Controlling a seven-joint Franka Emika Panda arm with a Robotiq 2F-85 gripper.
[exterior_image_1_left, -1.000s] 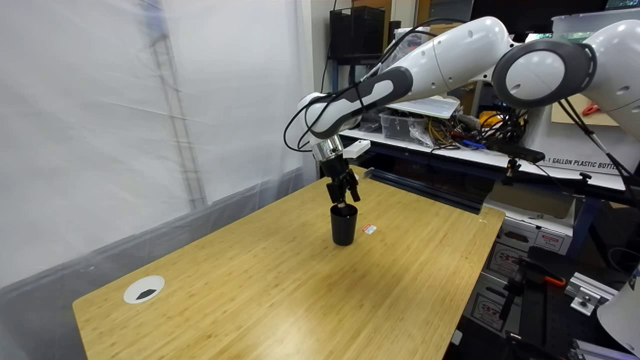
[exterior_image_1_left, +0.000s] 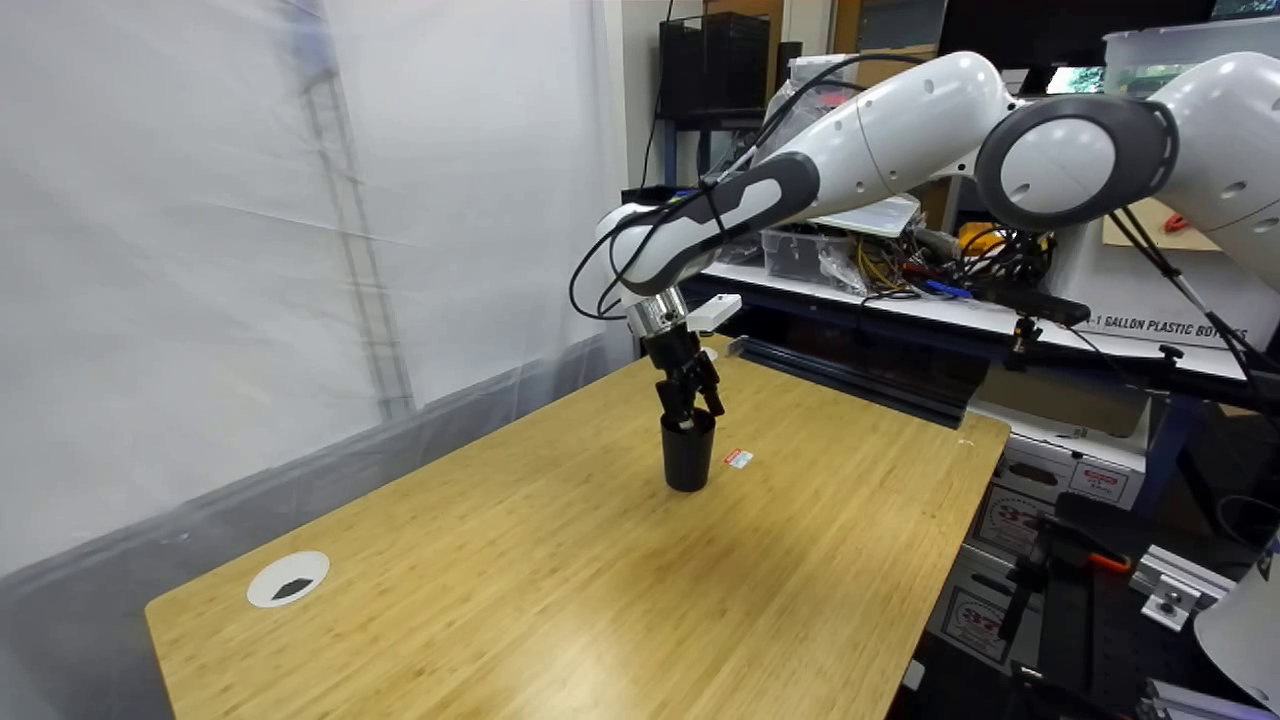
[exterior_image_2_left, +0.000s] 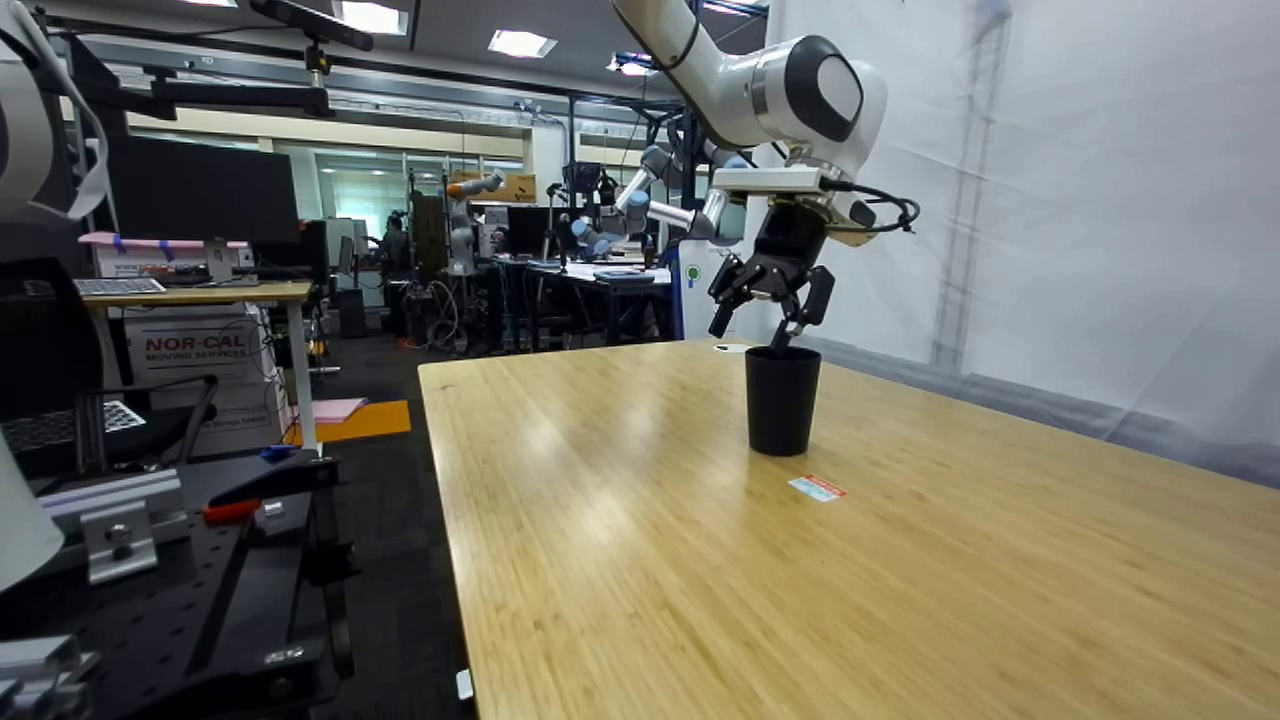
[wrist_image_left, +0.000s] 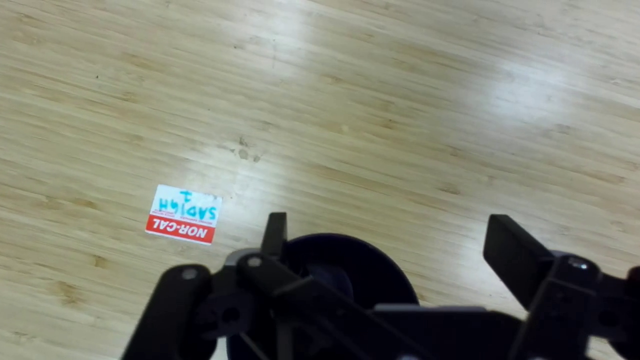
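A black cup (exterior_image_1_left: 687, 458) stands upright on the wooden table, its mouth facing up. Over its rim is my gripper (exterior_image_1_left: 701, 413), pointing down with its fingers open. In the wrist view the gripper shows a wide gap between its fingers. The left one lies across the mouth of the cup (wrist_image_left: 384, 276), while the right one is outside the rim over bare wood. Exterior view 2 shows a dark slim part reaching down to the opening of the cup (exterior_image_2_left: 782, 408). The cup's inside is dark, with a faint rounded shape that I cannot make out.
A red and white label (wrist_image_left: 184, 214) lies flat near the cup. At the table's near-left corner in exterior view 1 is a white round grommet (exterior_image_1_left: 288, 578). Most of the table (exterior_image_1_left: 576, 564) is bare. A plastic curtain (exterior_image_1_left: 240, 240) hangs along one side.
My gripper has come down slightly and now overlaps the cup's mouth more. The cup and the label have stayed where they were.
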